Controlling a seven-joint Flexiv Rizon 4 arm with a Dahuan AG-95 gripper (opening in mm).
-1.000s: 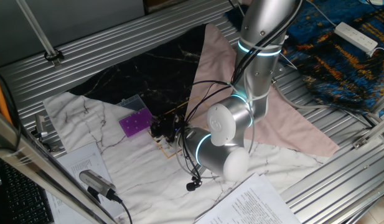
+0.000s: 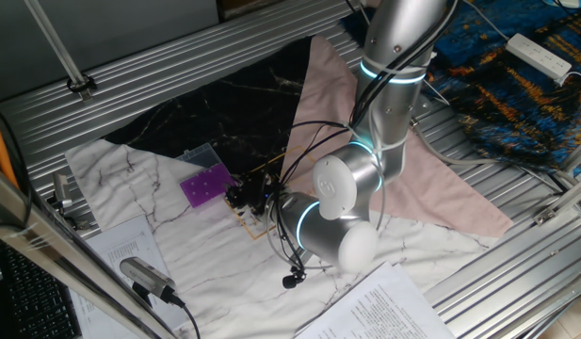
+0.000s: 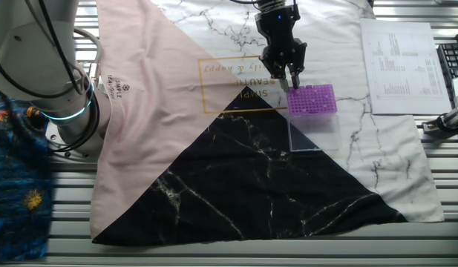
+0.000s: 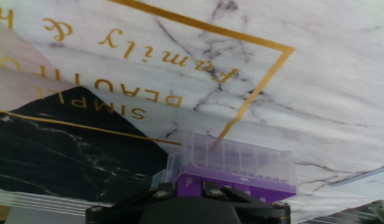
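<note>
A purple rack (image 3: pixel 312 99) with a grid of holes lies on the cloth, its clear hinged lid (image 3: pixel 315 133) folded open beside it. In the wrist view the rack's purple side (image 4: pixel 241 184) shows at the bottom, below a clear ribbed wall. My gripper (image 3: pixel 289 83) is at the rack's near corner, pointing down. Its two dark fingertips (image 4: pixel 211 188) stand apart, with part of the purple side visible in the gap. Whether they touch the rack cannot be told. From exterior view 1, the dark gripper (image 2: pixel 247 194) sits right beside the purple rack (image 2: pixel 206 185).
A marble-and-pink cloth (image 3: pixel 162 89) with gold lettering covers the table. Printed sheets (image 3: pixel 403 63) and a keyboard (image 3: pixel 455 59) lie to one side. A small camera on a stand (image 2: pixel 147 278) and a metal post (image 2: pixel 59 47) stand near the edges. Much of the cloth is bare.
My gripper has stayed beside the purple rack, and its dark fingers are still close to the rack's edge. The rack and its lid have not visibly moved.
</note>
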